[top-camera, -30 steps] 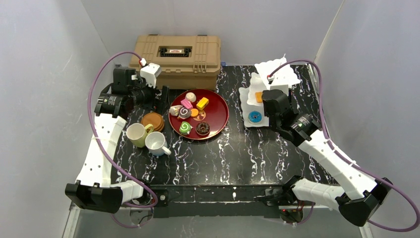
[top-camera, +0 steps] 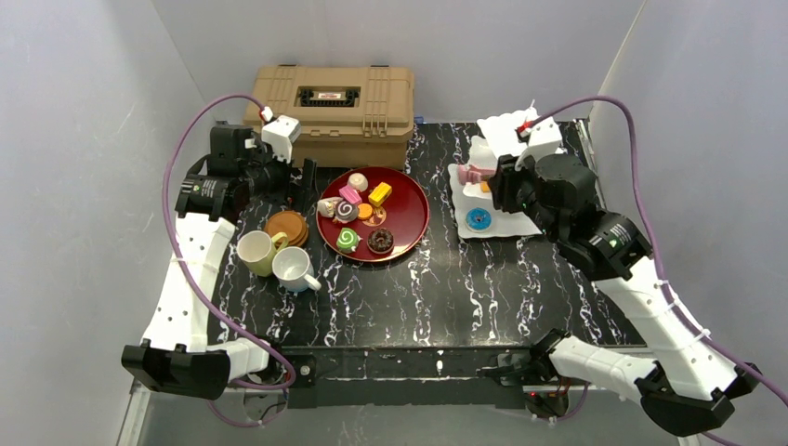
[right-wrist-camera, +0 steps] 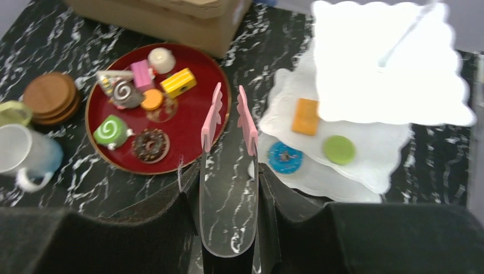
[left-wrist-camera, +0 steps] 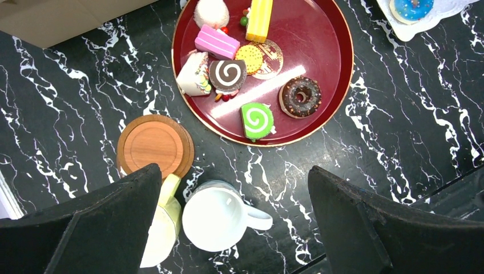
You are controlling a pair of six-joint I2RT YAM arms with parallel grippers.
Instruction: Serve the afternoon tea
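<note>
My right gripper (top-camera: 502,186) is shut on pink-tipped tongs (right-wrist-camera: 246,123), held over the gap between the red plate (top-camera: 405,219) and tiered white stand (right-wrist-camera: 388,85). The plate holds assorted sweets, including a chocolate donut (left-wrist-camera: 299,97) and green swirl cake (left-wrist-camera: 257,121). The stand carries a blue donut (top-camera: 479,219), orange square (right-wrist-camera: 305,117) and green round sweet (right-wrist-camera: 339,149). My left gripper is open above the left side, near a white mug (top-camera: 294,269), pale green mug (top-camera: 256,254) and wooden coasters (left-wrist-camera: 153,142).
A tan toolbox (top-camera: 334,130) fills the back left, behind the plate. The black marble table (top-camera: 418,307) is clear across its front middle. Grey walls border the sides and back.
My right arm has lifted its fingertips up and to the left, and the pink tongs now show at its gripper in the top view. The left arm is still.
</note>
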